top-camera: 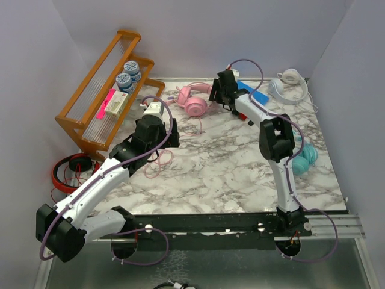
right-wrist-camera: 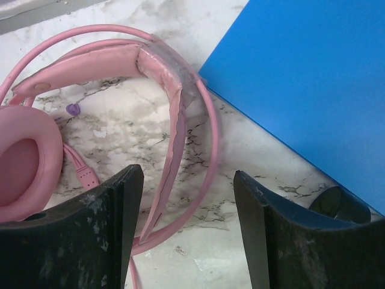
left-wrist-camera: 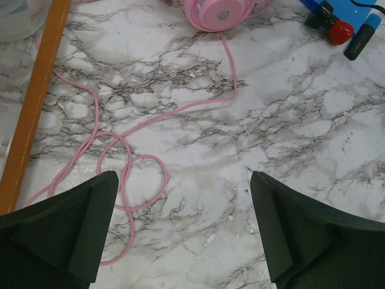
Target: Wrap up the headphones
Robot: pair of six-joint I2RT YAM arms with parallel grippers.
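Note:
Pink headphones (top-camera: 195, 106) lie at the back middle of the table. Their headband (right-wrist-camera: 174, 138) arcs between the fingers of my right gripper in the right wrist view. The right fingers stand part open around it, with gaps on both sides. One pink ear cup (right-wrist-camera: 24, 165) lies left of those fingers. The pink cable (left-wrist-camera: 129, 162) runs from the headphones into loose loops on the table, below my left gripper. That gripper is open and empty, above the marble surface.
A wooden rack (top-camera: 99, 96) with jars stands at the left. Red headphones (top-camera: 72, 171) lie at its foot. A blue board (right-wrist-camera: 313, 78) borders the headband on the right. White headphones (top-camera: 289, 87) sit at the back right, teal ones (top-camera: 305, 159) lower. The table's middle is clear.

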